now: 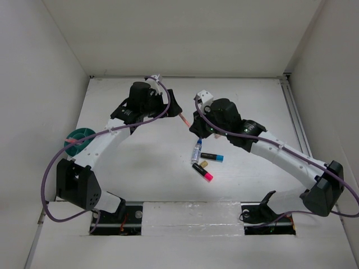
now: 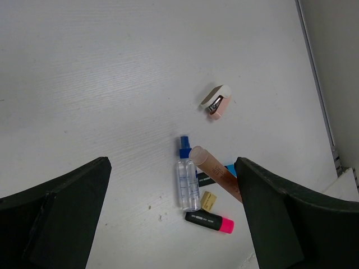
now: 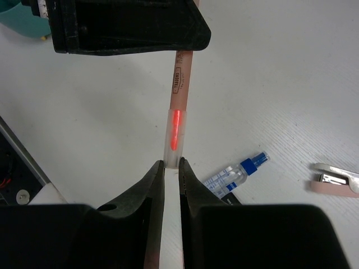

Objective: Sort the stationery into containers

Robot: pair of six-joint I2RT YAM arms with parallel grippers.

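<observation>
My right gripper is shut on the lower, translucent end of a pink pen (image 3: 180, 84), which reaches up to my left gripper. The left gripper is open, the pen's end between its spread fingers. On the table below lie a spray bottle (image 1: 196, 151), a blue-capped marker (image 1: 212, 157), a pink-capped marker (image 1: 202, 172), a tan eraser (image 2: 207, 200) and a pink-and-white stapler (image 2: 216, 102). A teal container (image 1: 86, 132) with a pink item in it stands at the far left.
The back of the white table (image 1: 235, 87) is otherwise clear, as is the area left of the bottle. Walls enclose the table at the back and sides.
</observation>
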